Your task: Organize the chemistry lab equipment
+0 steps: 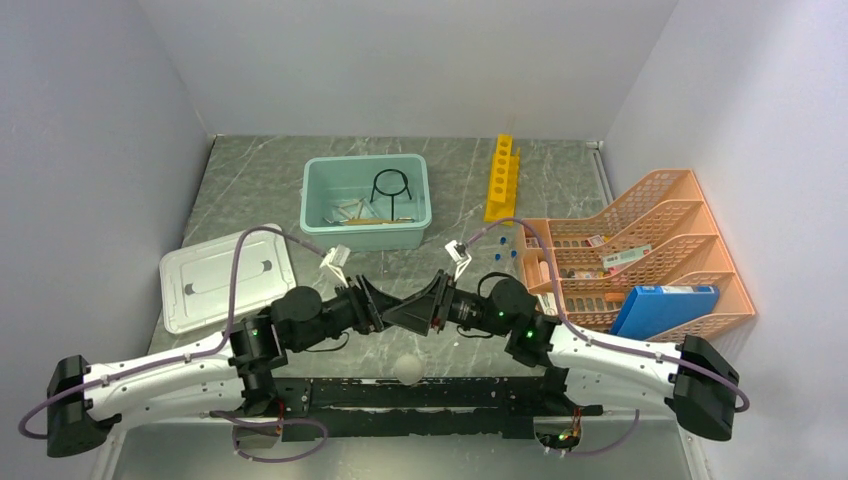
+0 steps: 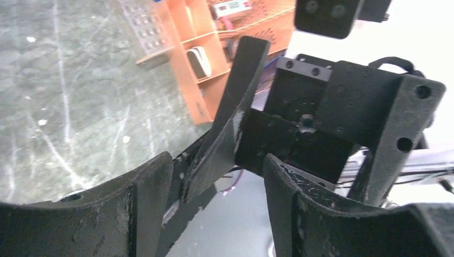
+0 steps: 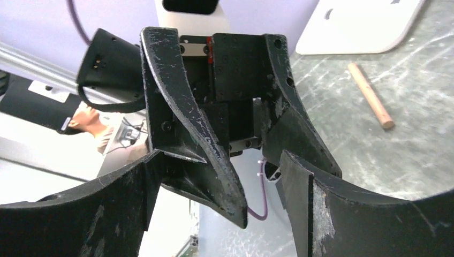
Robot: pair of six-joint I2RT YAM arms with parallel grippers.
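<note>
My left gripper [image 1: 365, 305] and right gripper [image 1: 430, 305] face each other close together over the front middle of the marble table [image 1: 250, 165]. In the left wrist view the left fingers are apart, with no object seen held between them. The right gripper's fingers fill the bottom of its wrist view; whether anything is between them is unclear. A wooden rod [image 3: 369, 95] lies on the table near the white lid [image 1: 225, 280]. A teal bin [image 1: 365, 235] holds a black ring stand [image 1: 392, 195] and small items. A yellow test-tube rack [image 1: 500, 180] stands to its right.
An orange organizer [image 1: 690, 245] with small items and a blue box [image 1: 660, 305] fills the right side. Small blue-capped objects [image 1: 505, 250] lie left of it. The back left of the table is clear. Walls bound the sides and back.
</note>
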